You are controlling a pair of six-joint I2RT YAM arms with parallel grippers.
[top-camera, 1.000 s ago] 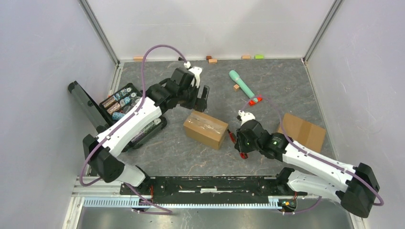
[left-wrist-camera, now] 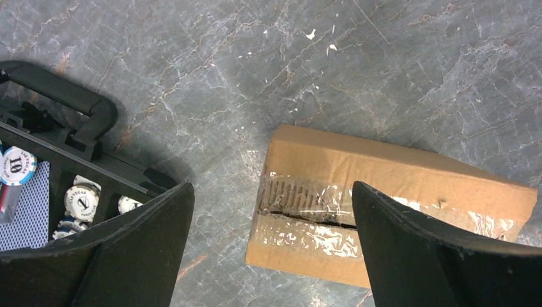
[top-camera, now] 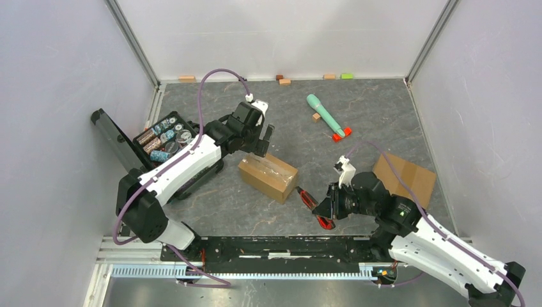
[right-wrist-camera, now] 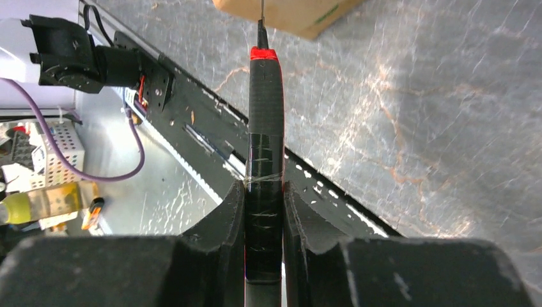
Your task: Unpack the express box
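The brown cardboard express box [top-camera: 268,176] lies on the table left of centre. Clear tape runs along its top, and in the left wrist view a dark slit shows in the tape on the box [left-wrist-camera: 396,160]. Over the box's back left side hangs my left gripper [top-camera: 264,142], its fingers [left-wrist-camera: 137,246] wide apart with nothing between them. To the right, my right gripper is shut on the handle of a red and black utility knife [right-wrist-camera: 265,102]. The knife [top-camera: 316,208] points its thin blade toward the box, close to its right end; contact cannot be told.
An open black case [top-camera: 167,137] with poker chips stands at the left. A green microphone [top-camera: 326,115] lies at the back, its end by a red piece. Flat cardboard [top-camera: 409,179] lies on the right. Small blocks line the back wall. Bare table lies between.
My left gripper has dipped over the box; the box has shifted a little left. The right gripper has moved with the knife toward the front edge and slightly right.
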